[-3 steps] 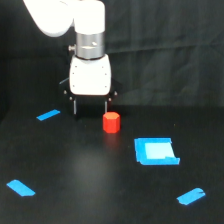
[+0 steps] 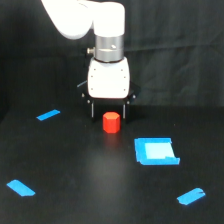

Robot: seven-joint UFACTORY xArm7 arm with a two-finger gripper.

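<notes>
A small red block (image 2: 111, 123) rests on the black table near the middle of the camera view. Directly over or just behind it hangs my white gripper (image 2: 110, 108), its dark fingers spread wide to the left and right of the block's top. Nothing is held between them, and how far apart the fingertips and the block are in depth cannot be told. To the right and closer to the camera lies a blue-bordered square (image 2: 142, 157) with a white centre.
Blue tape strips (image 2: 48, 115) mark the far left, with another strip (image 2: 20, 187) at the near left and a third strip (image 2: 191, 196) at the near right. The black tabletop (image 2: 90, 180) in front is bare. Behind hangs a dark curtain.
My gripper has shifted right and slightly lower, from left of the red block to in line with it. Its fingers stay apart. The block and the blue-bordered square have not moved.
</notes>
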